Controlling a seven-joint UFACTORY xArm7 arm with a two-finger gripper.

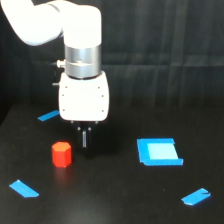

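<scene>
A red block (62, 154) with a hexagonal outline rests on the black table, left of centre. My gripper (84, 139) hangs from the white arm just right of the block and a little higher in the picture, with a visible gap between them. Its fingers are thin and dark against the dark background, so how wide they stand is hard to make out. Nothing shows held in them. On the right of the table lies a pale square (161, 151) bordered by blue tape (142, 150).
Short strips of blue tape lie at the front left (23, 188), at the front right (196, 197) and behind the arm (48, 116). A black curtain hangs at the back. Bare table lies between the block and the taped square.
</scene>
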